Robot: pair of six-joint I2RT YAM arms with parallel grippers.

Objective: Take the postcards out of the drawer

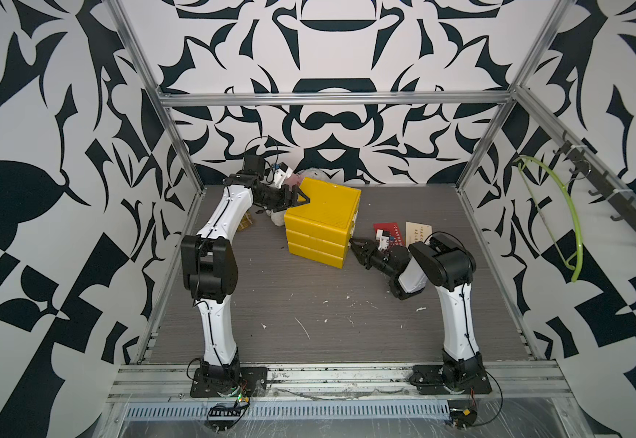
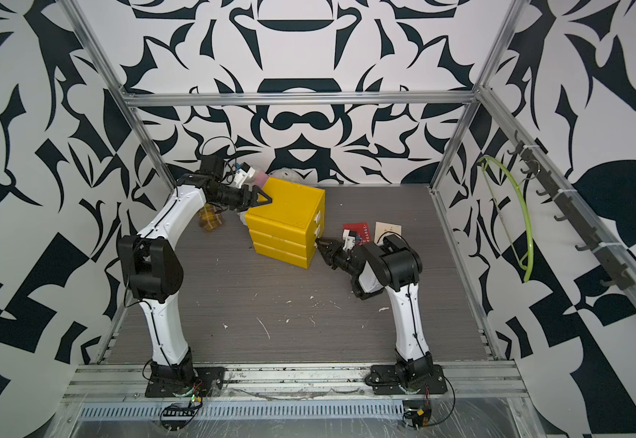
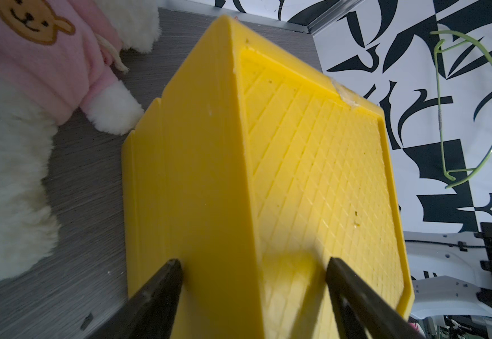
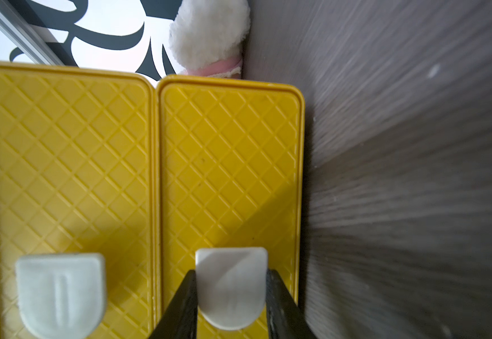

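Note:
The yellow drawer cabinet [image 1: 325, 204] stands at mid-table, its drawer fronts facing right. In the right wrist view, my right gripper is shut on the white handle [image 4: 231, 305] of the bottom drawer [image 4: 229, 169], the one nearest the table. That drawer looks closed, and its inside is hidden. My left gripper is open at the cabinet's upper left edge, its fingers [image 3: 164, 293] spread across the corner. A red card [image 1: 385, 229] and a cream card [image 1: 417, 232] lie on the table to the cabinet's right.
A white plush toy in pink [image 3: 42, 62] sits behind and left of the cabinet. Farther left is a small amber object [image 2: 209, 217]. A green hoop [image 1: 573, 211] hangs on the right wall. The front of the table is clear apart from small scraps.

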